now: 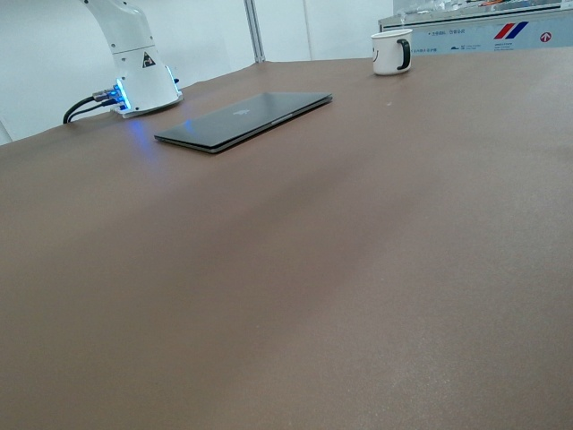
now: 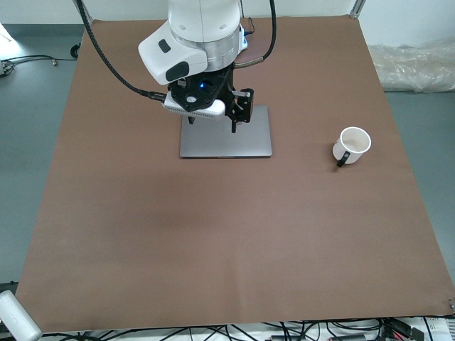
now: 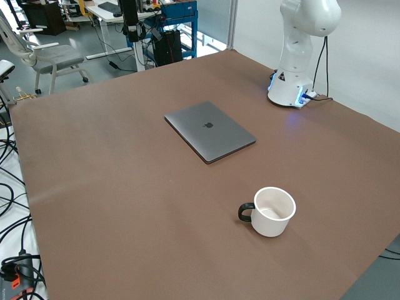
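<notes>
A closed silver laptop (image 2: 226, 142) (image 1: 242, 119) (image 3: 209, 131) lies flat near the robot's base. A white mug (image 2: 352, 144) (image 1: 391, 55) (image 3: 273, 211) with a black handle stands upright apart from it, to its right in the left view. In that view my black gripper (image 2: 233, 121) hangs high beside the white arm, appearing over the laptop's back part; I cannot tell whether its fingers are open or shut. The top view and right view show the arm's white lower part, with the gripper outside the frame.
The brown table (image 2: 234, 234) (image 1: 295, 296) (image 3: 144, 219) is otherwise bare, with wide free room around both objects. Black cables (image 3: 326, 69) run by the arm's base. More cables lie beyond the table's edge in the left view and right view.
</notes>
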